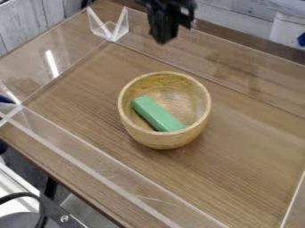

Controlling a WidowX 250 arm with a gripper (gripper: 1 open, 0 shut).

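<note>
A round wooden bowl (191, 100) stands on the wooden table, with a green block (156, 113) lying tilted inside it. My gripper (162, 32) is at the top of the view, above and behind the bowl, dark and blurred, cut off by the frame's edge; its fingertips are hard to make out.
A clear plastic piece (107, 25) stands at the top left. The table (226, 178) is bare around the bowl. Black cables lie at the lower left corner.
</note>
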